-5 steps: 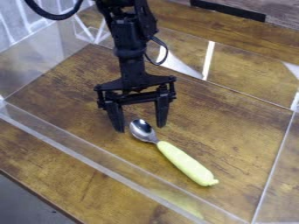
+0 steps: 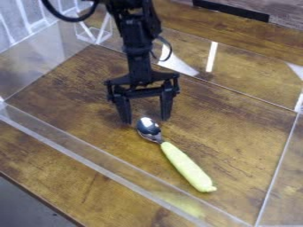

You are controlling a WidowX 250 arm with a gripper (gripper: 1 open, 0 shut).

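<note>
My black gripper (image 2: 142, 108) hangs over the middle of the wooden surface, open, its two fingers spread apart and pointing down. Just in front of and below it lies a spoon (image 2: 183, 162) with a metal bowl and a long pale yellow-green handle, which angles toward the lower right. The spoon's bowl is close to the fingers but not between them, as far as I can see.
Clear plastic walls border the wooden work area (image 2: 71, 142) at front, left, right and back. The surface left of the gripper and right of the spoon is bare.
My gripper has shifted very slightly and stands a little farther back. The spoon appears turned slightly, its bowl a little to the right and its handle end a little to the left in the view.
</note>
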